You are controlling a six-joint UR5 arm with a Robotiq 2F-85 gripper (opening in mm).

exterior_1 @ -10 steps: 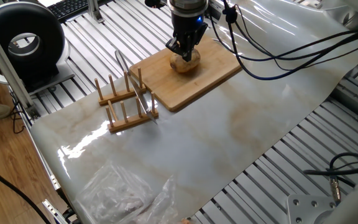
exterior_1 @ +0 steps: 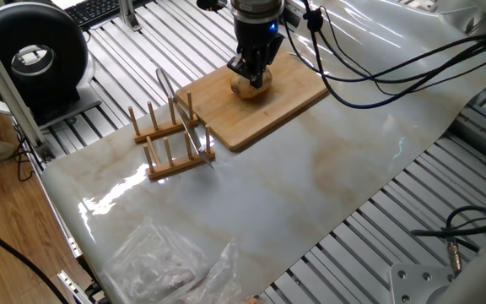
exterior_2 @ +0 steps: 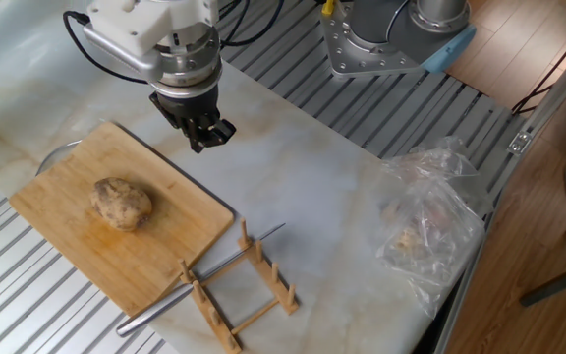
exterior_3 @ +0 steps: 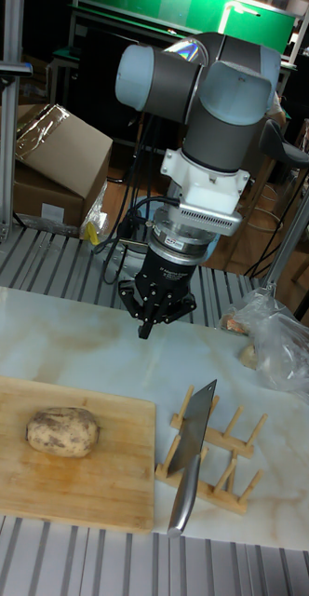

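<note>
A brown potato point(exterior_2: 123, 204) lies on the wooden cutting board point(exterior_2: 180, 232). Beside the board, a kitchen knife point(exterior_3: 192, 442) leans in a wooden peg rack point(exterior_3: 225, 437), its metal handle point(exterior_2: 152, 313) sticking out past the rack's end. My black gripper point(exterior_3: 149, 328) hangs empty in the air, pointing down, clear of the board and apart from potato and knife. In exterior view 1 the gripper point(exterior_1: 258, 83) overlaps the potato point(exterior_1: 245, 88) only by the line of sight. How far apart its fingers stand is hard to make out.
A crumpled clear plastic bag point(exterior_2: 430, 221) with something inside lies at the table's end, beyond the rack. Dark cables point(exterior_1: 378, 93) loop from the arm over the tabletop. The marbled sheet point(exterior_1: 251, 198) between rack, board and bag is bare.
The gripper's fingers have shifted very slightly in exterior view 1. Potato, board, knife and rack stay where they were.
</note>
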